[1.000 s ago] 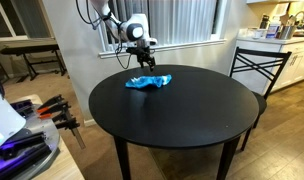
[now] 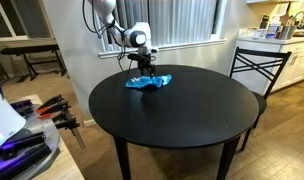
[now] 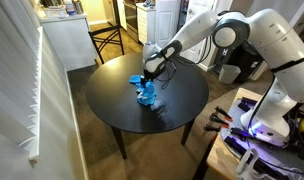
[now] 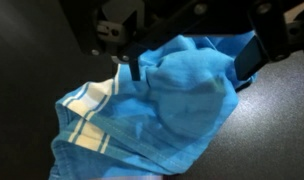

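A crumpled blue cloth with white stripes (image 4: 90, 135) lies on the dark round table. From the first exterior view, the blue cloth (image 2: 158, 81) is bunched near the table's far left side. My gripper is open above it, one finger to each side of a raised fold. Seen from the second exterior view, the gripper (image 3: 146, 79) is right at the cloth (image 3: 145, 98). Whether the fingers touch the fabric, I cannot tell. The arm partly hides the cloth's upper part in the wrist view.
Most of the table top (image 2: 192, 110) is bare. A black chair (image 2: 260, 67) stands behind the table on the right. Black and orange clamps sit at the lower left, away from the cloth.
Over the last second the arm has come down towards the cloth, and the gripper is now lower at it. The cloth lies in much the same place.
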